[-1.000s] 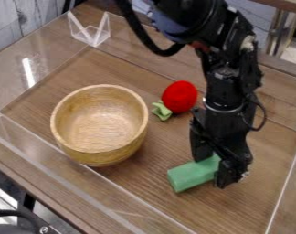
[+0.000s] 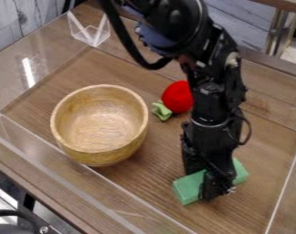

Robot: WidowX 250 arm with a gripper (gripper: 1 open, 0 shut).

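Observation:
My black gripper point(image 2: 209, 174) is low over the wooden table at the lower right, shut on a green block point(image 2: 192, 191). The block lies on or just at the tabletop, partly hidden by the fingers, with its ends showing to either side.
A light wooden bowl point(image 2: 100, 124) sits to the left. A red round object point(image 2: 176, 96) and a small green piece point(image 2: 161, 111) lie behind the arm. A clear plastic object point(image 2: 92, 26) is at the back left. The tabletop point(image 2: 59, 183) is clear at the front left.
The green block has shifted slightly and turned, now showing more to the right of the fingers. The gripper has moved a little with it.

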